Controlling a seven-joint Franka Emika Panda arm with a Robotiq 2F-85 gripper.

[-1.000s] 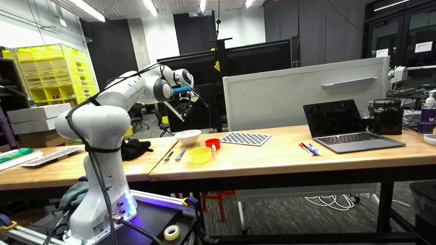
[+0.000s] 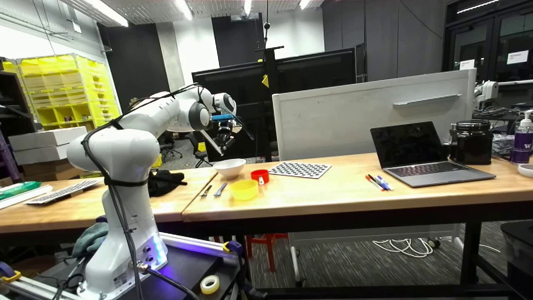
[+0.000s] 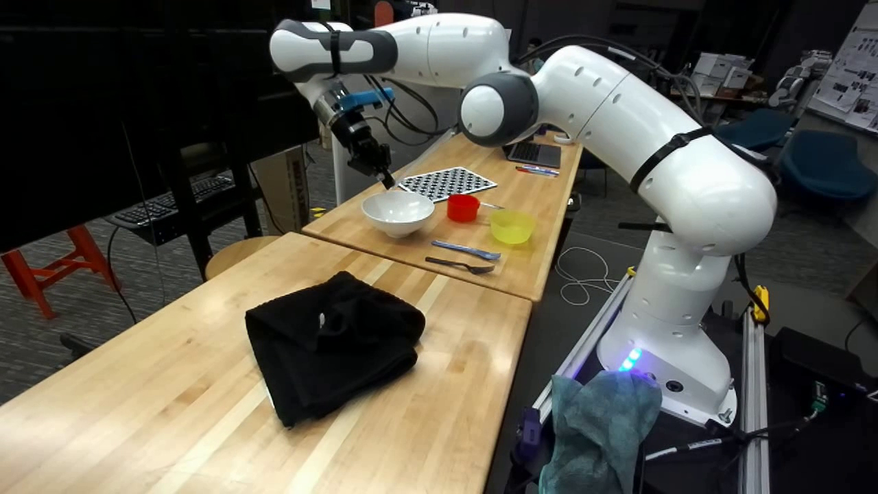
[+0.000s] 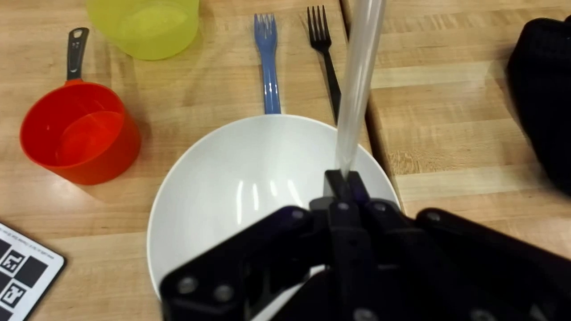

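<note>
My gripper is shut on the end of a thin, pale translucent stick [image 4: 359,80], which slants up past the top of the wrist view. From the side, the stick [image 2: 211,142] tilts back toward the arm. Below my gripper [image 3: 387,177] stands a white bowl [image 3: 398,210], with a gap between them. In the wrist view the bowl [image 4: 230,176] looks empty where its inside shows; my black fingers cover its lower right part.
Near the bowl are a red cup [image 4: 85,133] with a dark handle, a yellow bowl [image 4: 152,26], a blue fork [image 4: 269,64] and a black fork [image 4: 324,48]. A checkered board [image 3: 448,182] lies behind. A black cloth [image 3: 337,346] rests on the nearer table.
My gripper and the stick have come down slightly toward the white bowl. Nothing on the table has moved.
</note>
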